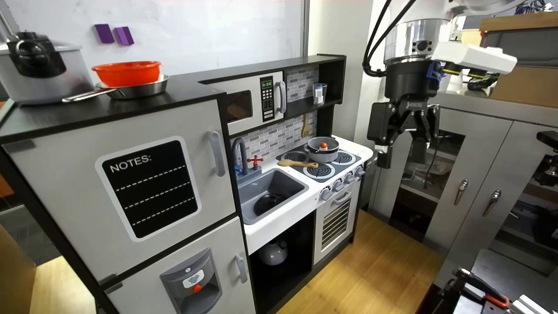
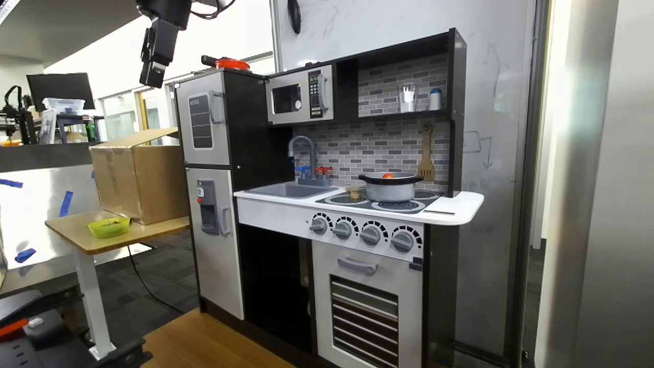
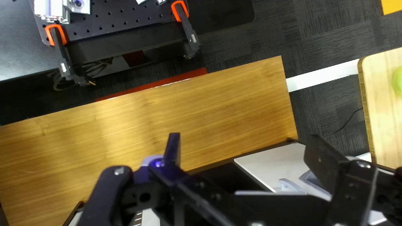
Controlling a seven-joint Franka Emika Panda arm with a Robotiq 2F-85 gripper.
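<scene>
My gripper hangs open in the air, to the right of the toy kitchen in exterior view 1, with nothing between its fingers. In the wrist view its two fingers are spread wide above the wooden floor board. On the stove sits a grey pot with a small red-orange item showing at its top. A wooden spoon lies across the burners. The sink holds a dark round object.
An orange bowl rests in a metal pan on top of the fridge, beside a large pot. A clear cup stands on the upper shelf. A side table carries a cardboard box and a green bowl.
</scene>
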